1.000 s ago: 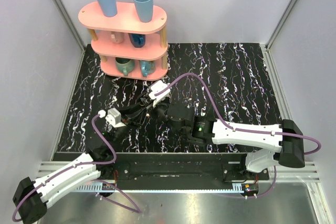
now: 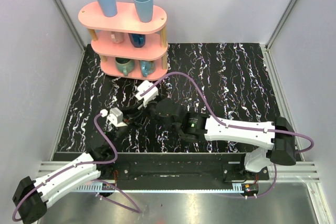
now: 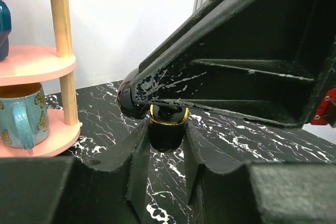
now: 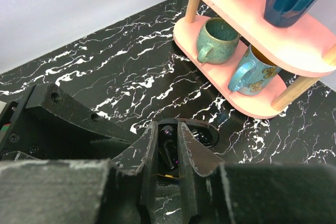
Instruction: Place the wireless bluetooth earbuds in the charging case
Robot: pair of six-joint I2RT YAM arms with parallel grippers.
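Observation:
In the left wrist view my left gripper is shut on the small black charging case (image 3: pixel 167 135), which has a gold rim. The black body of my right gripper crosses just above it, partly hiding it. In the right wrist view the case (image 4: pixel 205 135) lies open, dark earbud shapes (image 4: pixel 169 148) inside, directly behind the fingertips of my right gripper. These fingertips are close together over the case; whether they hold an earbud is hard to see. In the top view both grippers meet in front of the shelf, over the table.
A pink three-tier shelf (image 2: pixel 128 19) with cups and mugs stands at the back left. The black marbled table (image 2: pixel 226 77) is otherwise clear at the right and back. Walls bound the table on the sides and back.
My right arm has shifted a little to the left in the top view. My left gripper has moved very slightly, staying at the case.

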